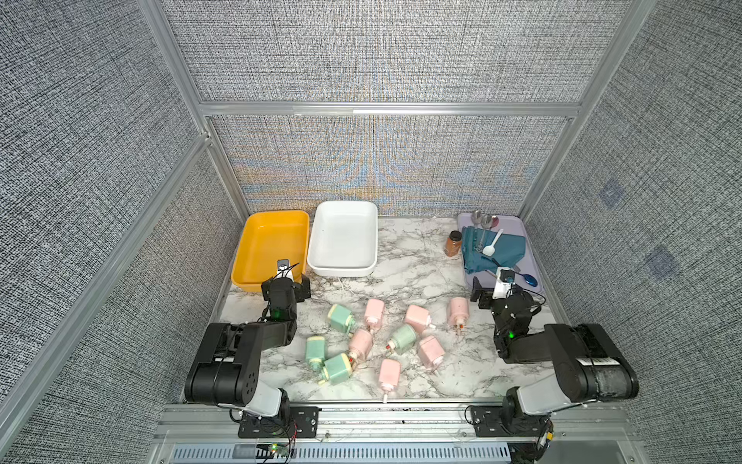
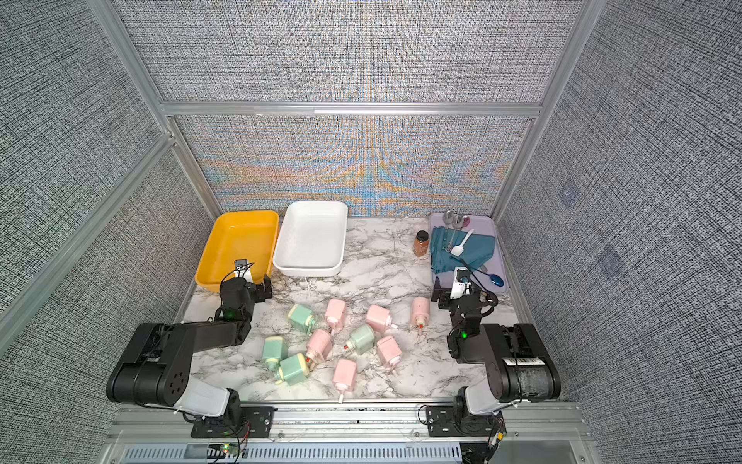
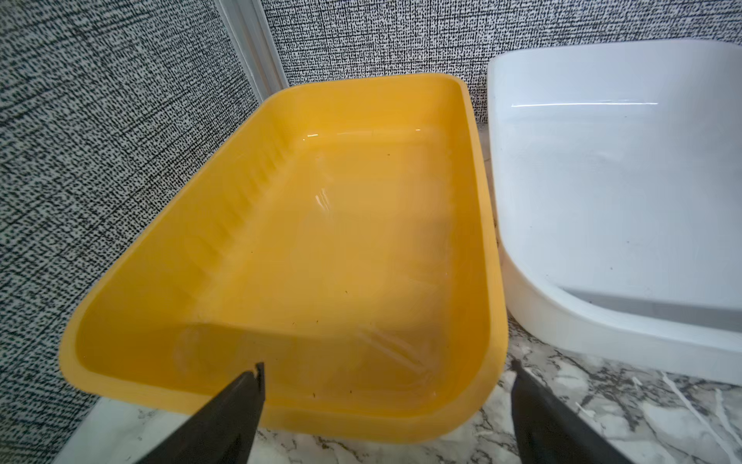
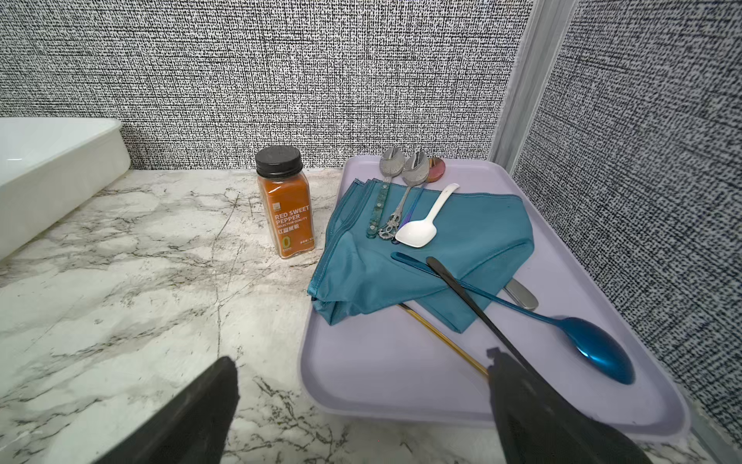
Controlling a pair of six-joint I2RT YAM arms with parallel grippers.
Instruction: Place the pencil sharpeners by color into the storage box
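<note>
Several pink and green bottle-shaped sharpeners lie scattered across the middle and front of the marble table. Among them are a green sharpener (image 1: 315, 349) at the left, a pale green sharpener (image 1: 402, 337) in the middle, a pink sharpener (image 1: 388, 373) nearest the front and a pink sharpener (image 1: 458, 311) at the right. Both the yellow box (image 3: 371, 224) and the white box (image 3: 610, 185) are empty. Before the yellow box, my left gripper is open, with nothing between its fingers. My right gripper also stands open and empty, facing the purple tray.
On the right, the purple tray (image 4: 355, 386) holds a teal cloth (image 4: 463, 224) and several spoons. A pepper jar (image 4: 287, 208) stands upright just left of it. Bare table lies between the white box and the jar. Fabric walls enclose the sides and back.
</note>
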